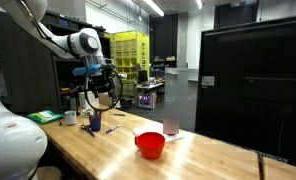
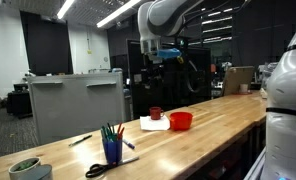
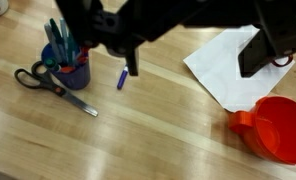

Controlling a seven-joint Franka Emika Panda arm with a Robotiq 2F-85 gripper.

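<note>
My gripper hangs above the table, its two dark fingers wide apart and nothing between them. In the wrist view, a red pot-like bowl [image 3: 285, 125] with a stub handle sits at the right, partly on a white sheet [image 3: 220, 68]. A blue cup of pens [image 3: 76, 74] stands at the left, with black-handled scissors [image 3: 60, 92] beside it. Between cup and sheet lies a purple-and-white marker [image 3: 122, 77]. Behind the bowl [image 2: 181, 121] in the second exterior view stands a red mug [image 2: 156, 113], mostly hidden by a finger in the wrist view.
A small white pot with something green inside stands at the near left of the wooden table in the second exterior view. In the first exterior view, the white pot and a green item [image 1: 45, 116] are at the far left. The table's right half is largely clear.
</note>
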